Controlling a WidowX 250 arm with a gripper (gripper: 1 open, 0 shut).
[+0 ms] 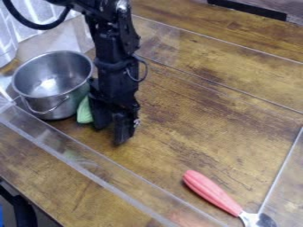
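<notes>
My black gripper [109, 122] is low over the wooden table, just right of a steel pot [48, 82]. A green object [84, 110] sits between the pot and the gripper, mostly hidden behind it. Whether the fingers are open or shut, or hold the green object, I cannot tell. A pink-handled utensil [211, 191] with a metal end lies at the lower right.
The middle and upper right of the wooden table [213, 97] are clear. Clear plastic borders run along the near left and right sides. A dark edge is at the top right.
</notes>
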